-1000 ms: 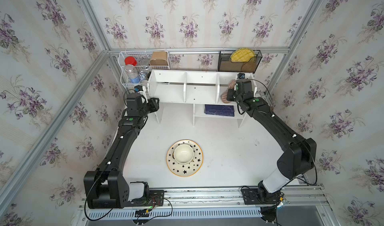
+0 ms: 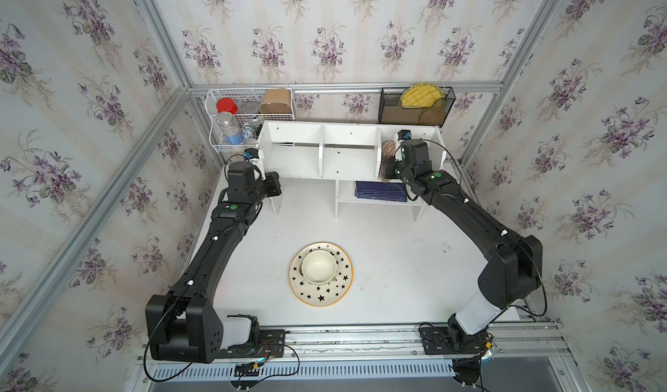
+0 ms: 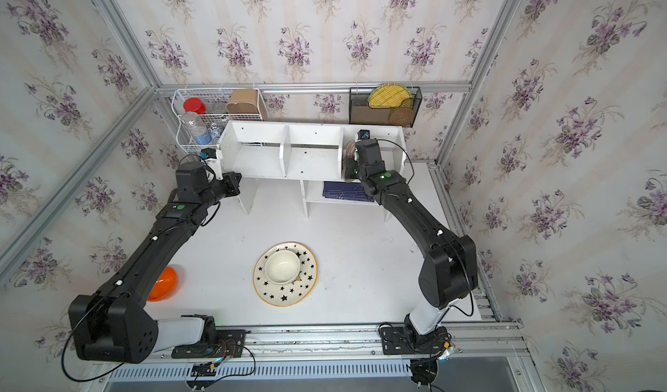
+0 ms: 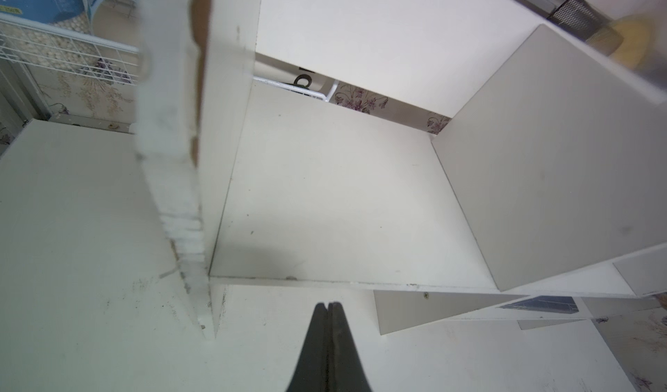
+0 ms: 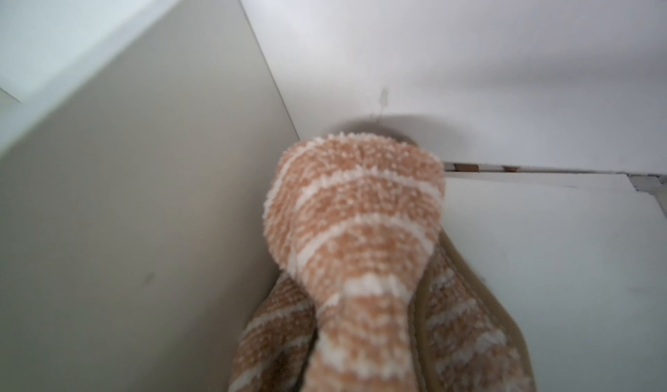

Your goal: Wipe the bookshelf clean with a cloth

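The white bookshelf has three open upper compartments. In its right-hand one is a brown cloth with white stripes, bunched up and close against the divider on the left. My right gripper is shut on this cloth, whose folds hide the fingertips in the right wrist view. At the shelf's left end my left gripper is shut with nothing between its fingers, in front of and below the left compartment's front edge. That compartment's floor is empty, with a few small dark specks along the front.
A dark blue folded item lies on the lower shelf. On the table are a star-patterned plate and a cream bowl. A wire rack and a black basket hang behind. An orange bowl sits far left.
The right gripper and cloth have shifted left towards the divider over the last second. The left arm has moved only slightly.
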